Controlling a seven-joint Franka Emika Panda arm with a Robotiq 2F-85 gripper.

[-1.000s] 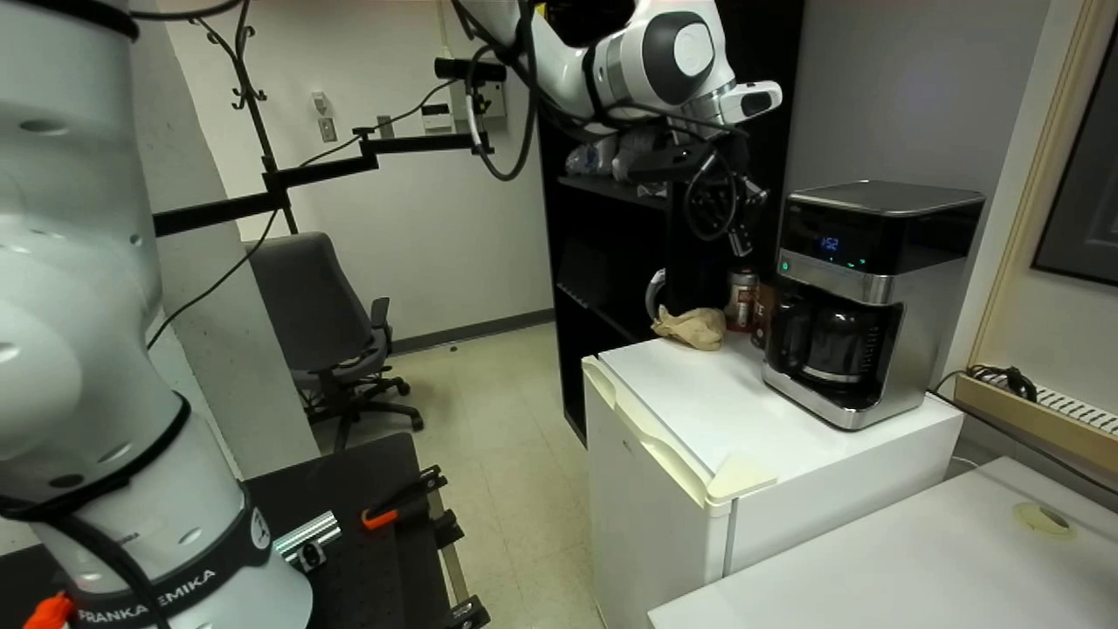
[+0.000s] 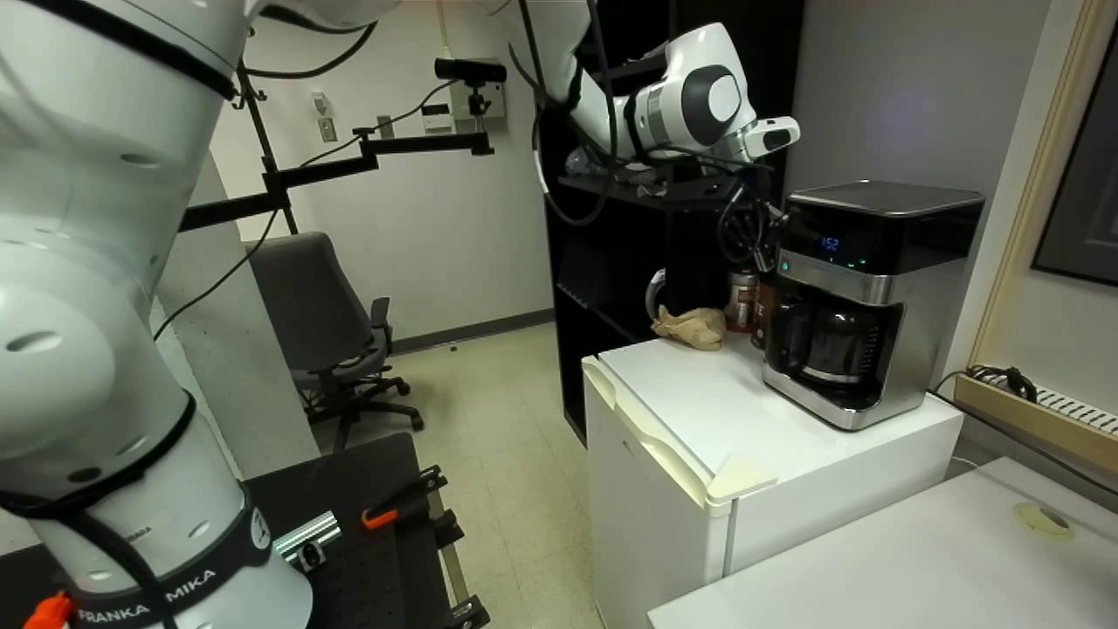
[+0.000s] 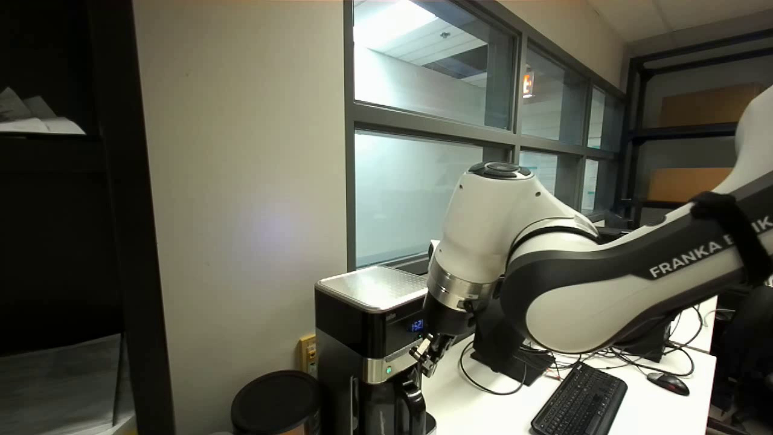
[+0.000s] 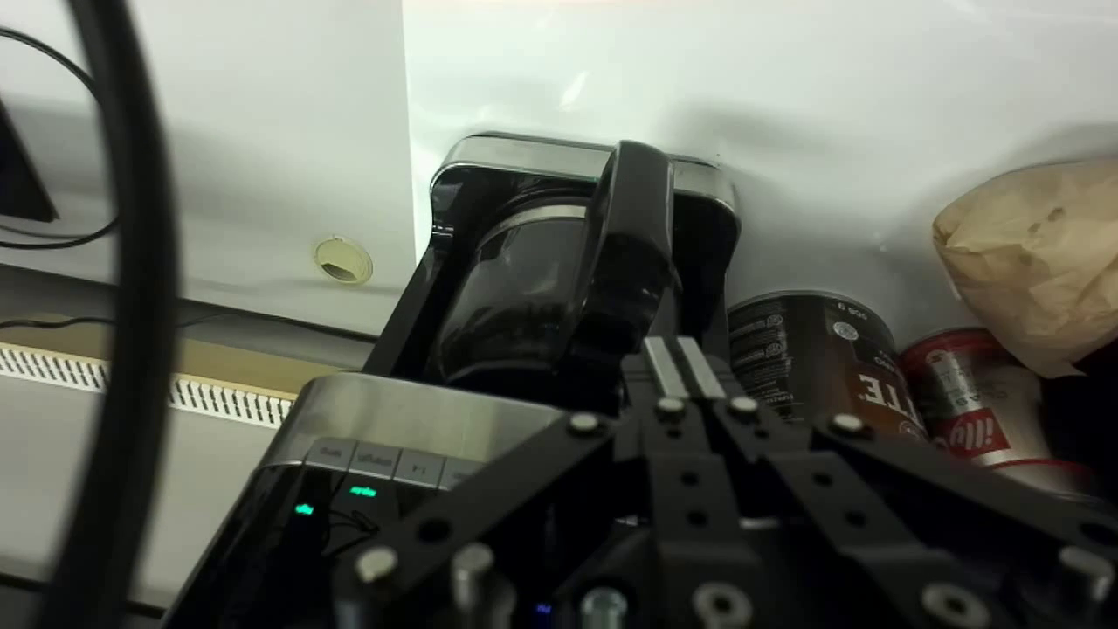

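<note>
A silver and black coffee maker (image 2: 880,283) stands on the white fridge top, its display lit blue and green. Its glass carafe (image 4: 524,278) sits inside, the black carafe handle (image 4: 634,225) facing outward. My gripper is shut, and nothing shows between its fingers. In the second exterior view, my gripper (image 3: 426,354) is right by the front panel (image 3: 391,362) of the machine, above the handle. Whether the fingertips touch the panel cannot be made out.
Beside the coffee maker are a dark can (image 4: 807,351), a red and silver can (image 4: 964,404) and a crumpled brown paper bag (image 4: 1048,262). The fridge top (image 2: 681,388) is clear in front. A keyboard (image 3: 580,399) lies on the desk beyond.
My arm has moved right, toward the coffee maker, bringing the gripper from open space beside it up to its front. The coffee maker, cans and bag have stayed put.
</note>
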